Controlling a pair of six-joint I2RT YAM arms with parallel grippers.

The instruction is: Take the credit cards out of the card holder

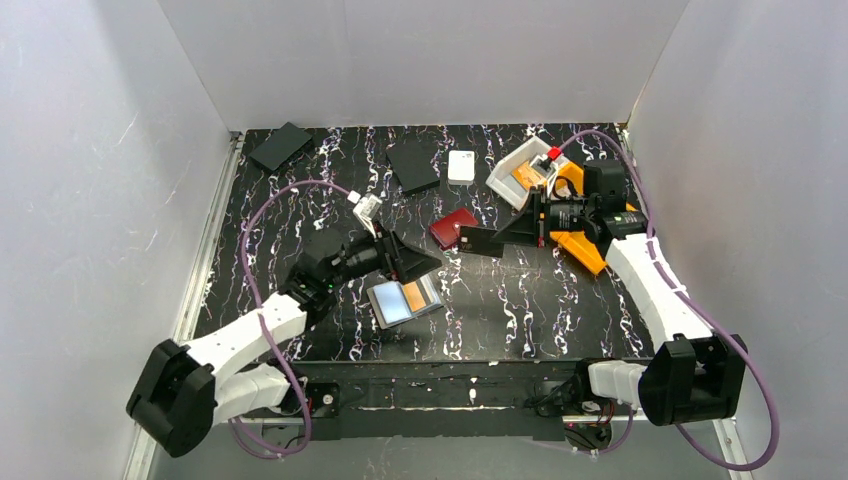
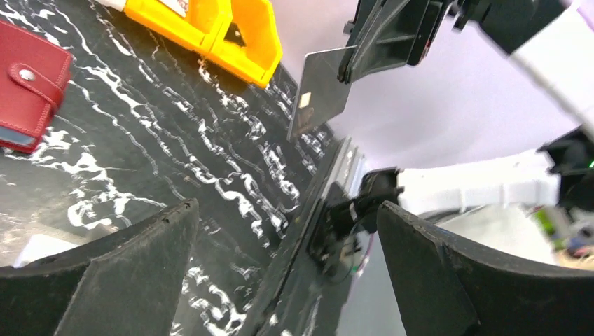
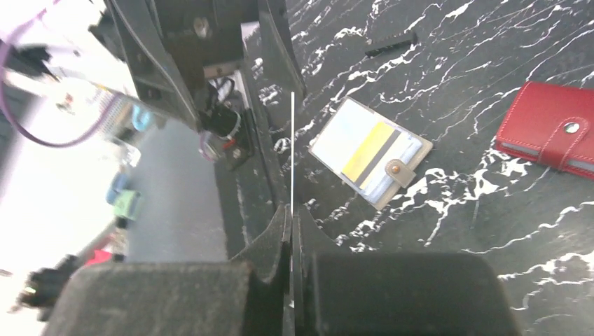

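My right gripper (image 1: 535, 225) is shut on a dark card (image 1: 480, 242), held in the air beside the red card holder (image 1: 453, 228); in the right wrist view the card is edge-on between the fingertips. My left gripper (image 1: 410, 262) stands open, fingers wide apart with nothing between them in the left wrist view. Below it, a grey open card holder (image 1: 405, 300) with light blue, yellow and orange contents lies on the table. The red holder (image 3: 543, 122) is strapped shut with a button.
Yellow and white bins (image 1: 580, 255) stand at the right, partly under the right arm. Two black flat boxes (image 1: 412, 168) and a white box (image 1: 461, 167) lie at the back. The left and front of the table are largely clear.
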